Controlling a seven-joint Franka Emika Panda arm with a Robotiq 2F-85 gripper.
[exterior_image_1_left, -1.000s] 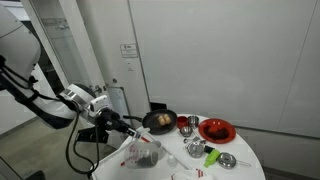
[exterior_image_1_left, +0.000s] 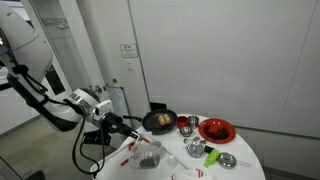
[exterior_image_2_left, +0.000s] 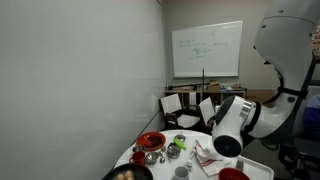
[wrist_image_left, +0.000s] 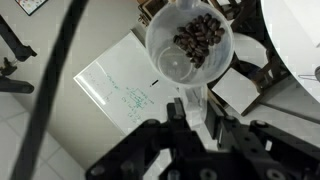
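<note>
In the wrist view my gripper is shut on the pale handle (wrist_image_left: 194, 98) of a clear cup-like scoop (wrist_image_left: 160, 52). Dark brown beans (wrist_image_left: 200, 36) lie inside the scoop, gathered at one side. In exterior view 1 my gripper (exterior_image_1_left: 140, 136) is at the left part of the white table, just above a clear container (exterior_image_1_left: 145, 154). The scoop is too small there to make out well, and I cannot tell whether it touches the container.
Behind the container is a black pan (exterior_image_1_left: 160, 122) with something brown in it. A red plate (exterior_image_1_left: 217, 129) holding dark contents stands at the back right. Metal cups, a green item (exterior_image_1_left: 212, 157) and a strainer-like utensil (exterior_image_1_left: 227, 161) occupy the right side.
The arm's forearm and wrist have shifted slightly to the right, while the gripper stays over the container. The table objects have not visibly moved.
</note>
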